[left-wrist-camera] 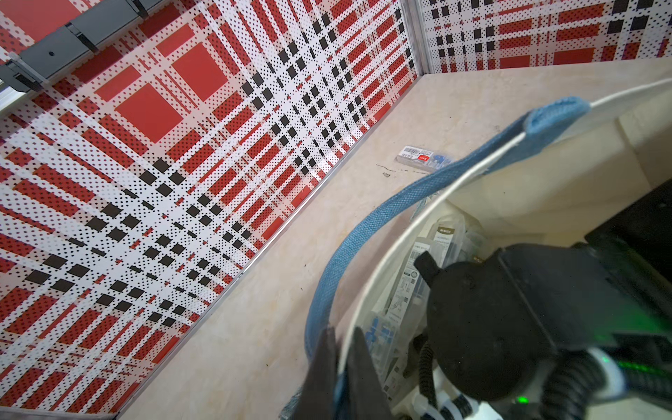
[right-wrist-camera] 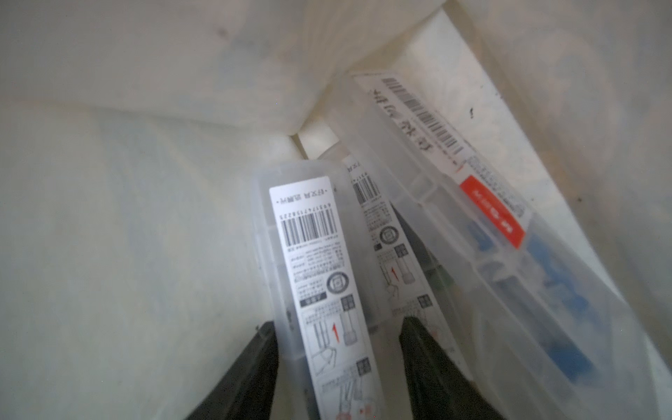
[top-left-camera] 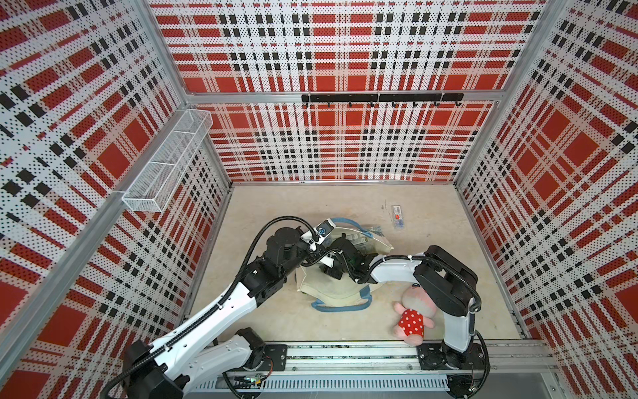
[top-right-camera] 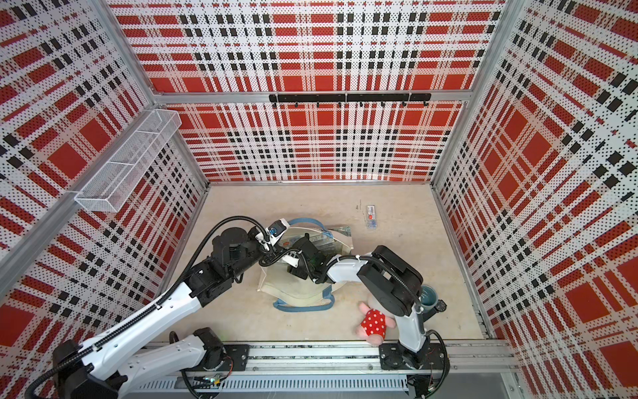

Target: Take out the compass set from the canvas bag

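Note:
The cream canvas bag (top-left-camera: 332,289) with blue handles lies mid-table. At its rim, my left gripper is shut on the thin fabric edge, beside a blue handle (left-wrist-camera: 364,231). My right gripper is down inside the bag, part open, its fingers either side of a clear plastic case (right-wrist-camera: 322,252) with a white label; whether they touch it I cannot tell. A second labelled case (right-wrist-camera: 395,273) lies behind it, and a case with a red logo (right-wrist-camera: 483,231) leans at the right.
A pink plush toy (top-left-camera: 410,319) sits at the front right. A small clear case (top-left-camera: 397,216) lies behind the bag. A blue cup (top-right-camera: 428,296) is partly hidden by the right arm. A wire basket (top-left-camera: 166,166) hangs on the left wall. The back left table is clear.

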